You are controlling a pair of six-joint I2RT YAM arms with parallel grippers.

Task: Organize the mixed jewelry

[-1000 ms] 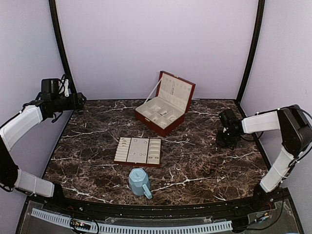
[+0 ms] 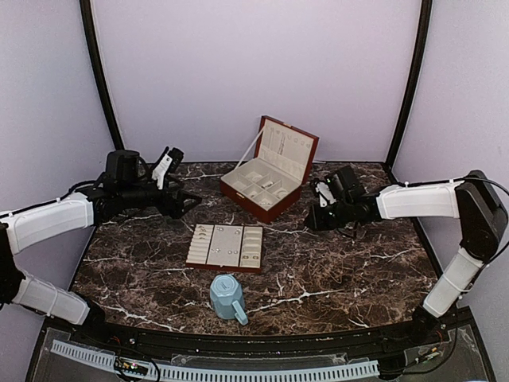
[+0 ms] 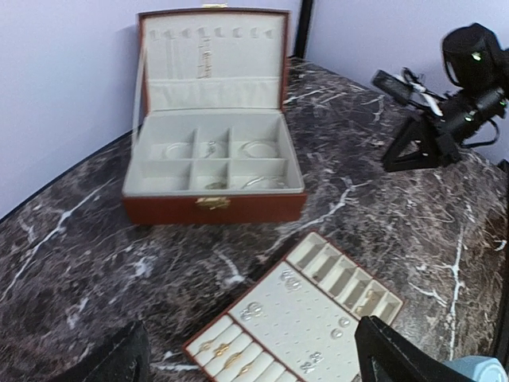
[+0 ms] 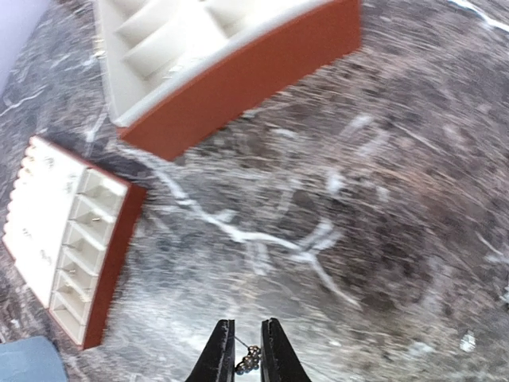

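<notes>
The open brown jewelry box (image 2: pixel 258 208) holds small pieces in several cream compartments, and its lid stands up. In front of it lies a flat jewelry tray (image 2: pixel 224 248) with rings and earrings in its slots and on its middle panel. Left of the box, my left gripper (image 2: pixel 189 205) hovers open; its fingers (image 3: pixel 119 358) are wide apart with nothing between them in the left wrist view. My right gripper (image 2: pixel 310 221) is right of the box. In the right wrist view, a small dark beaded piece (image 4: pixel 248 360) shows between its close-set fingers; whether it is gripped or lies below is unclear.
A light blue mug (image 2: pixel 227 296) stands in front of the tray. One small shiny piece (image 4: pixel 468 341) lies on the marbled table at the lower right of the right wrist view. Bare tabletop stretches right of the tray and along the left side.
My left gripper has come in from the back left toward the box. The right gripper has shifted left toward the box's right side. Box, tray and mug have stayed put.
</notes>
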